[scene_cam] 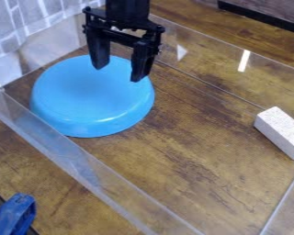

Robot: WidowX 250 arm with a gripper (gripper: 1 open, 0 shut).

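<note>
The black gripper (121, 60) hangs from the top of the camera view over the back part of a round blue disc (92, 99). Its two dark fingers point down and stand apart, with the blue disc showing between them, so it is open. Nothing shows held between them.
A white block (281, 132) lies on the wooden table (198, 147) at the right. A blue object (12, 216) sits at the lower left. Clear plastic panels run along the left and lower edges. The middle of the table is bare.
</note>
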